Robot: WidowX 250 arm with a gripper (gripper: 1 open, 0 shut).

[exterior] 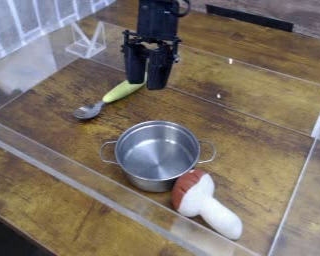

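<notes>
My black gripper (147, 75) hangs open over the back middle of the wooden table, just above and right of a yellow-green object (120, 92), which it partly hides. A metal spoon-like head (88, 111) lies at the near-left end of that object. A steel pot (156, 155) with two side handles stands in the near middle. A white plush mushroom (211, 212) with a red cap lies beside the pot at the lower right.
Clear plastic walls (40, 153) border the work area. The wood to the right of my gripper and at the left of the pot is free.
</notes>
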